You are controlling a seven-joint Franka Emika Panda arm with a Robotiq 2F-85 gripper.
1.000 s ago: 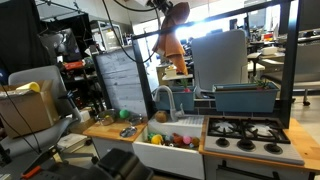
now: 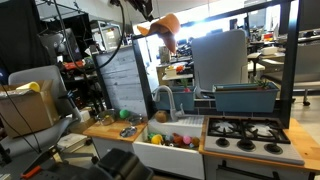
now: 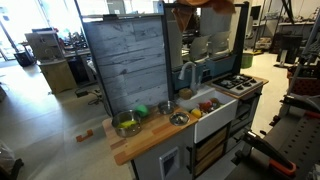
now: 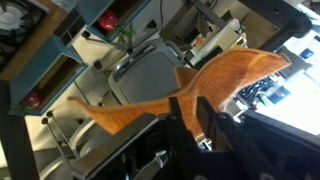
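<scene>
An orange cloth (image 2: 160,25) is spread out high in the air above the sink (image 2: 172,157), close under my gripper (image 2: 148,12) at the top of exterior view 1. In exterior view 2 the cloth (image 3: 200,10) shows at the top edge, partly cut off. The wrist view has the cloth (image 4: 235,72) stretched wide right in front of my gripper. Its middle reaches the dark fingertips, but whether they pinch it or are apart from it is unclear.
Colourful items lie in the sink, with a faucet (image 2: 172,98) behind. A stove (image 2: 250,137) stands to the right, metal bowls (image 3: 127,124) on the wooden counter (image 3: 125,148) to the left. A blue-green bin (image 2: 245,98) sits behind the stove.
The cloth hung down long and narrow from the gripper before. Now it is lower and spread sideways, wider and flatter. The gripper has moved down and left; counter items look unchanged.
</scene>
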